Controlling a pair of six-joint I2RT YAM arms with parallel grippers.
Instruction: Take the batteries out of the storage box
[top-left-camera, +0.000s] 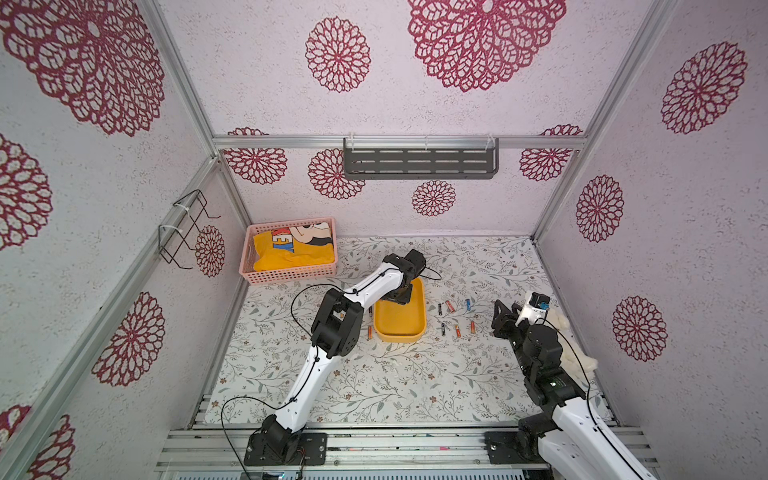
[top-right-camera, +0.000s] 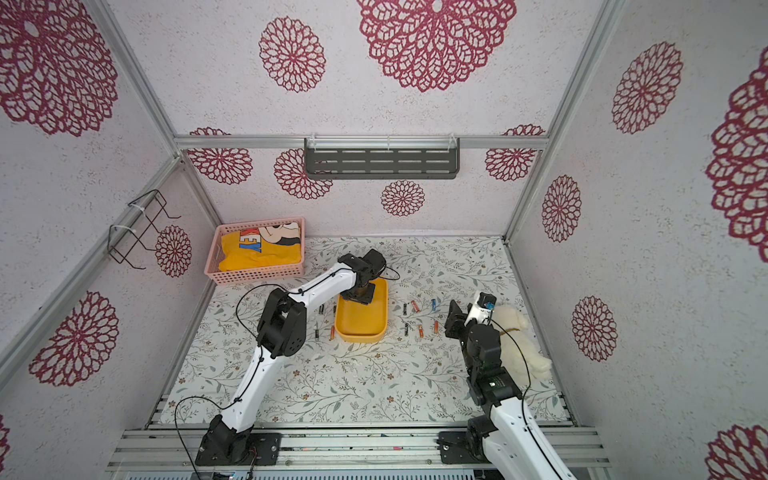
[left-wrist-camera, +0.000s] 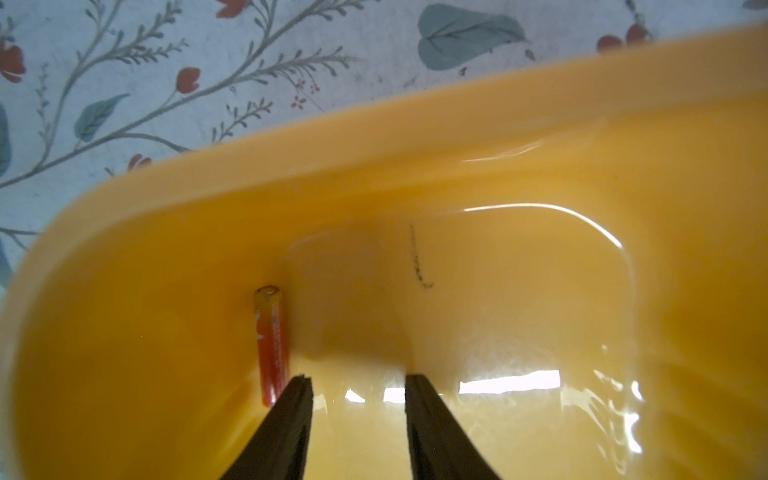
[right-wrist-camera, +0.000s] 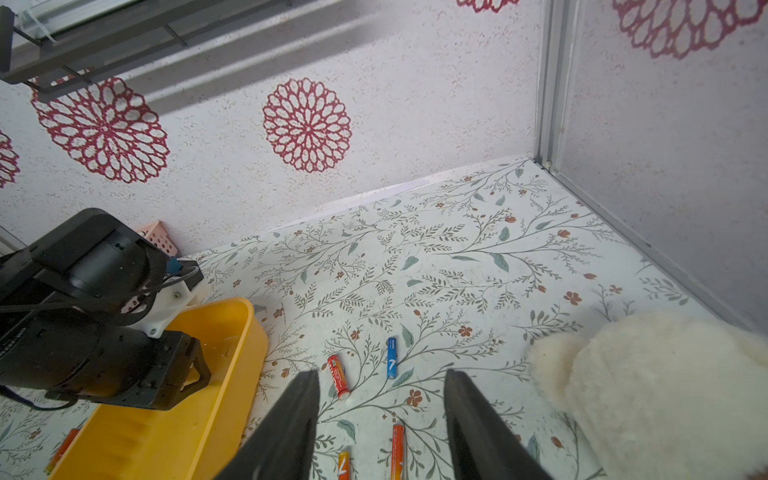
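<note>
In the left wrist view a red battery (left-wrist-camera: 272, 344) lies inside the yellow storage box (left-wrist-camera: 512, 128), along its left wall. My left gripper hangs over the box floor with its fingers apart and nothing between them; the battery is just outside its left finger. From above, the left gripper covers the far end of the yellow box (top-left-camera: 400, 337). Off to the right of the box, my right gripper is open above the table and empty. Loose batteries lie on the cloth, among them a blue battery (right-wrist-camera: 392, 357) and a red battery (right-wrist-camera: 337, 376).
A pink basket (top-left-camera: 288, 276) holding yellow cloth stands at the back left. White plush (right-wrist-camera: 664, 392) lies to the right, beside the right arm. Several batteries flank the box on both sides. A grey shelf (top-left-camera: 420, 164) hangs on the back wall.
</note>
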